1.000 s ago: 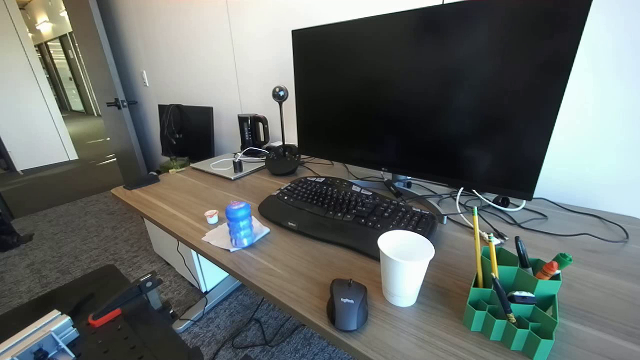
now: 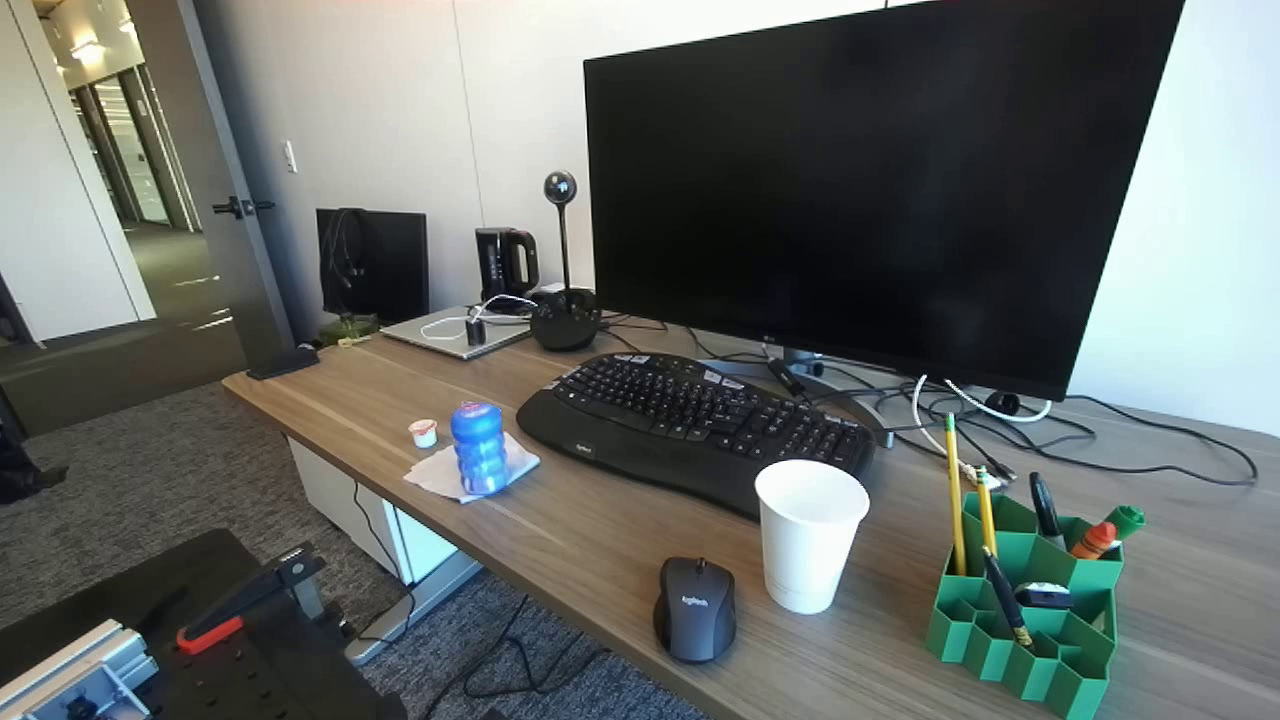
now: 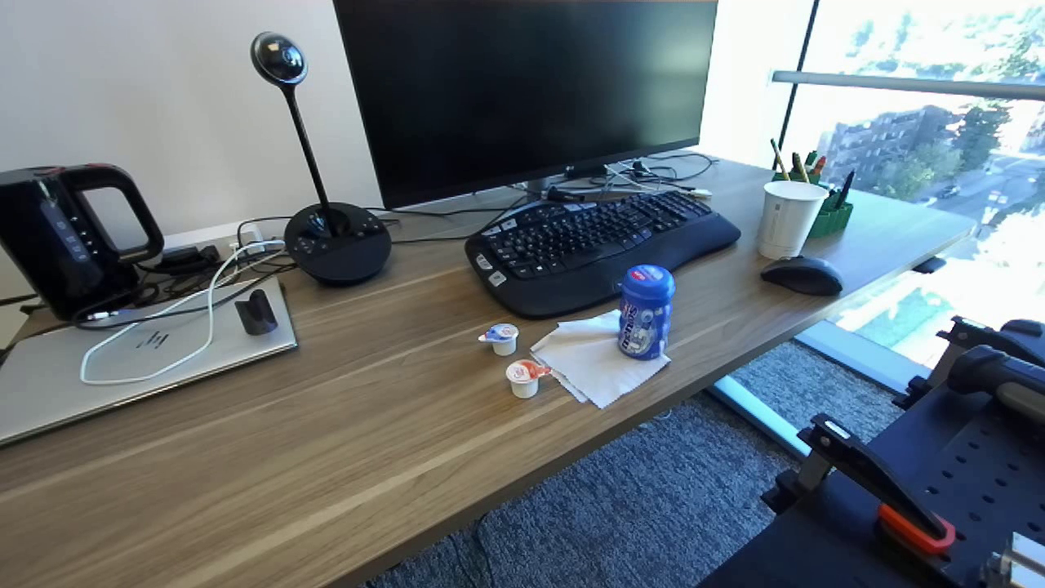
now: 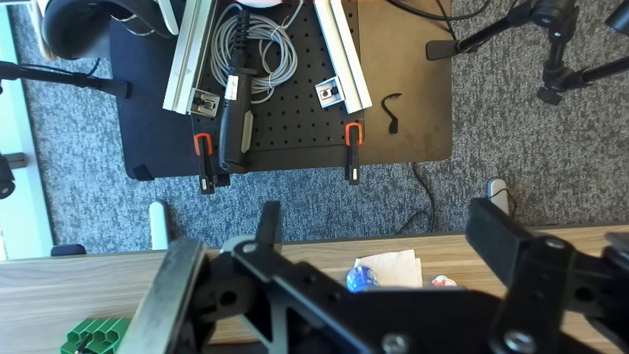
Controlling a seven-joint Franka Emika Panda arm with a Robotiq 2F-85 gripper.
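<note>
My gripper stands open in the wrist view, its black fingers (image 4: 498,239) wide apart with nothing held between them. It is high above the desk edge and appears in neither exterior view. On the desk, a blue gum bottle (image 3: 646,315) stands upright on a white napkin (image 3: 588,361). Two small creamer cups lie left of the napkin: one with a blue lid (image 3: 502,339), one with a red lid (image 3: 525,379). A white paper cup (image 2: 809,540) stands between the black mouse (image 2: 696,610) and the green pen holder (image 2: 1020,612), which holds pencils and markers.
A black keyboard (image 2: 708,420) lies before the large monitor (image 2: 864,192). A webcam stand (image 3: 335,240), silver laptop (image 3: 59,392) and black kettle (image 3: 68,240) occupy the desk's far end. Clamps (image 4: 353,153) line the black cart's edge. Bare desk (image 3: 323,461) spreads left of the creamers.
</note>
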